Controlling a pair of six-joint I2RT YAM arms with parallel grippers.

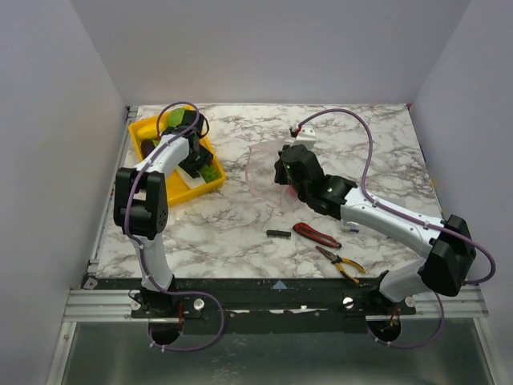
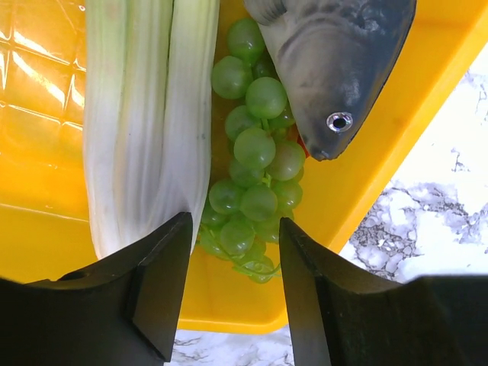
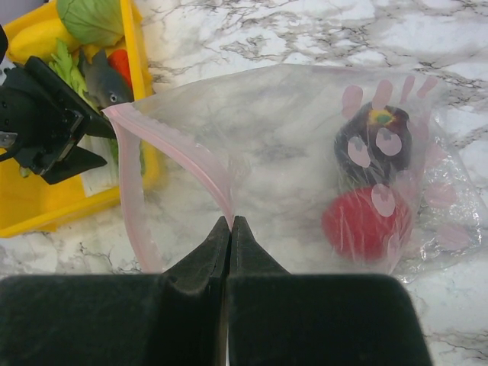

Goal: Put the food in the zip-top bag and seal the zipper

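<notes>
Over the yellow bin, my left gripper stands part open, its fingertips on either side of the lower end of a green grape bunch (image 2: 255, 149), gripping nothing. Pale celery stalks (image 2: 149, 114) lie left of the grapes and a grey fish (image 2: 335, 69) lies to their upper right. My right gripper is shut on the pinkish rim of the clear zip bag (image 3: 267, 114), whose mouth gapes toward the bin. Inside the bag's far end are a dark purple round food (image 3: 375, 149) and a red round one (image 3: 366, 223).
The yellow bin (image 1: 215, 186) also holds a green cabbage (image 3: 95, 19). In front of the bag lie a red-handled knife (image 1: 317, 235), pliers (image 1: 341, 261) and a small black block (image 1: 278, 234). The table's front left is clear.
</notes>
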